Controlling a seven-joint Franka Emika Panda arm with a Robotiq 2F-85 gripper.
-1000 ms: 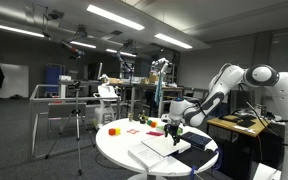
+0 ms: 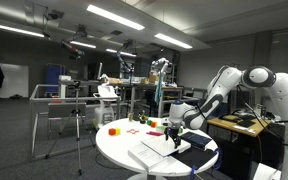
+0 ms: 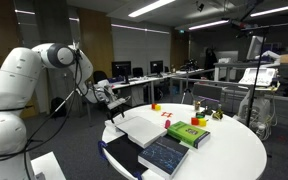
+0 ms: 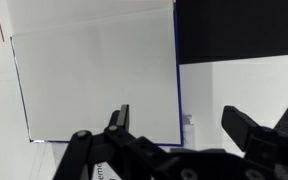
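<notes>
A white board with a thin dark-blue edge (image 4: 94, 75) fills much of the wrist view. It lies on the round white table (image 3: 234, 150), and the same board (image 3: 146, 129) appears near the arm's side in exterior view 2. My gripper is open, its two black fingers wide apart. From above, the board's long right edge and near corner appear between the fingers. Nothing looks gripped. Whether the fingertips touch the board or table cannot be told.
A dark flat panel (image 4: 234, 30) lies beside the board. A green book (image 3: 190, 131) and a dark blue book (image 3: 162, 156) are close by. Small coloured objects, including a yellow one (image 3: 203, 122), sit farther across. The table's far right side is clear.
The arm's end appears slightly lower and nearer the board in exterior view 1. The things on the table look unmoved.
</notes>
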